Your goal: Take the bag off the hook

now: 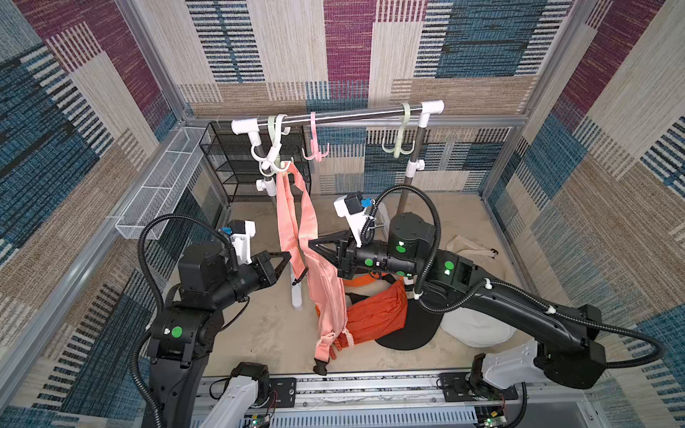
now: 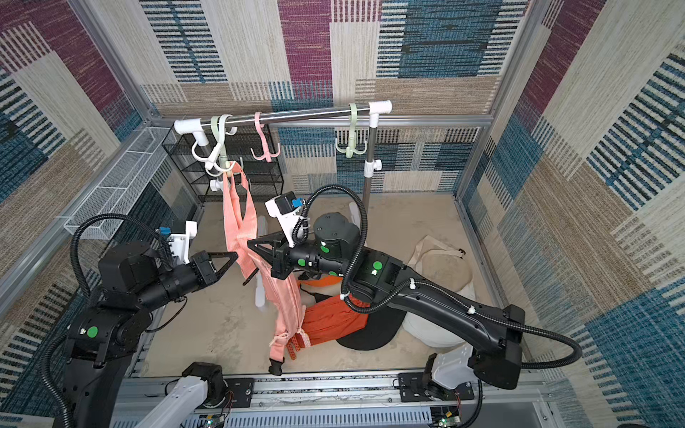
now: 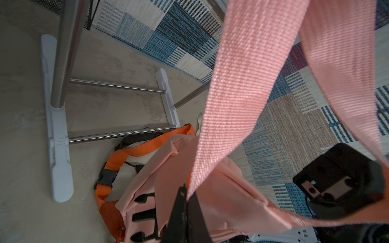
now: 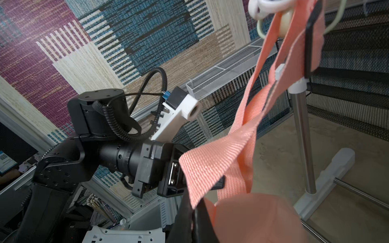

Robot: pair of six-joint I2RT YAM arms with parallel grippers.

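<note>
The pink bag (image 1: pixel 329 303) hangs in front of the rack, its long straps (image 1: pixel 287 214) running up to a white hook (image 1: pixel 273 160) at the rail's left end. In the top right view the strap's upper end still meets that white hook (image 2: pixel 219 160). From the left, my left gripper is shut on a strap (image 3: pixel 243 81), which narrows to an edge between the fingertips. Opposite it, my right gripper pinches the other stretch of strap (image 4: pixel 218 158). The strap rises from there to the hook (image 4: pixel 275 4).
A pink hook (image 1: pixel 314 142) and green hook (image 1: pixel 401 135) hang empty along the rail (image 1: pixel 349 114). On the floor lie an orange-red bag (image 1: pixel 374 314), a black item (image 1: pixel 421 328) and a pale hat-like item (image 1: pixel 478 324). A wire basket (image 1: pixel 160 182) lines the left wall.
</note>
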